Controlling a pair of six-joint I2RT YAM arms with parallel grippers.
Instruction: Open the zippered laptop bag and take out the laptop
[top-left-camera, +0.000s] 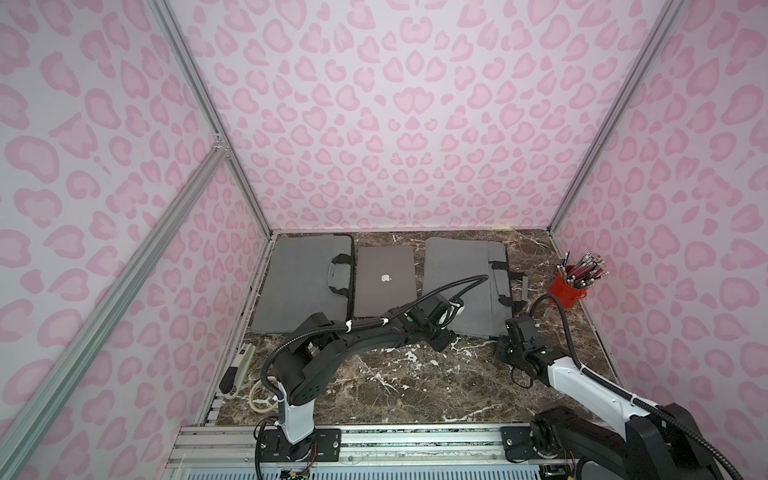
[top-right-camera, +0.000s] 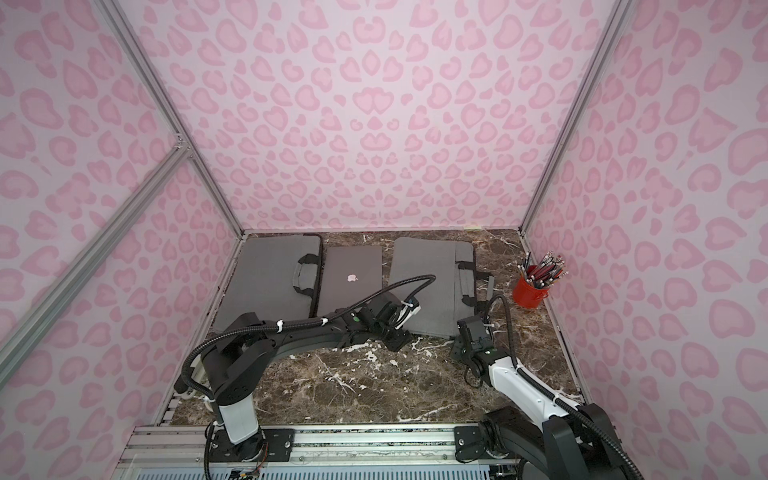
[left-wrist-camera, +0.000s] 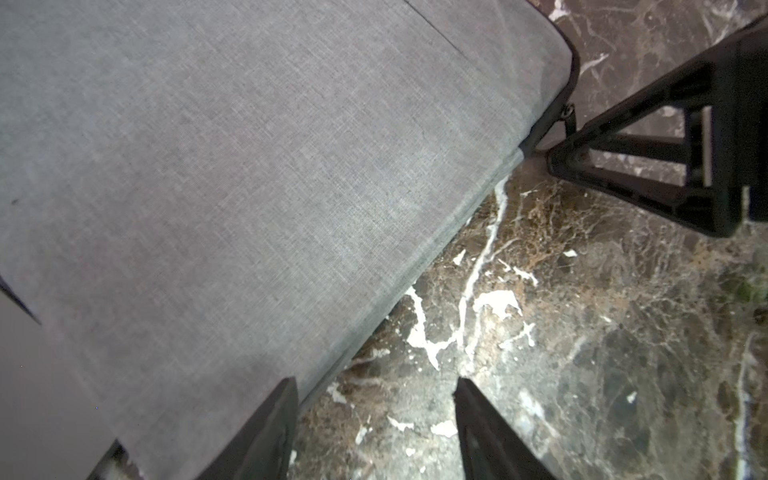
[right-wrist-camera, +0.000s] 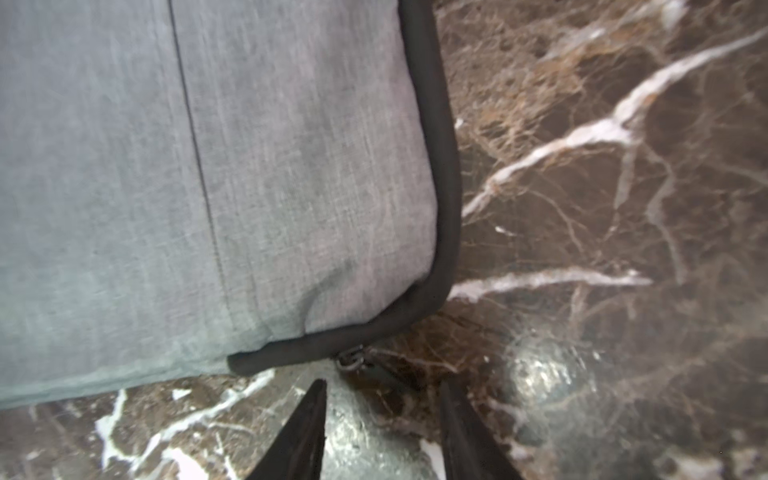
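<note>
A grey laptop bag (top-left-camera: 456, 272) lies flat at the right of the counter, its dark handle toward the right. At its near right corner the zipper pull (right-wrist-camera: 352, 358) hangs from the dark zipper edging (right-wrist-camera: 440, 200). My right gripper is there with its fingers apart; the pull's dark tab reaches toward the gap and is not clamped. My left gripper stands open by the bag's near edge, empty between its fingers. A brown-grey laptop (top-left-camera: 385, 276) with an apple logo lies on the counter left of this bag.
Another grey bag (top-left-camera: 300, 280) lies at the far left. A red cup (top-left-camera: 566, 293) of pens stands near the right wall. A white-and-black tool (top-left-camera: 232, 372) rests at the left edge. The front of the counter (top-left-camera: 448, 388) is mostly clear.
</note>
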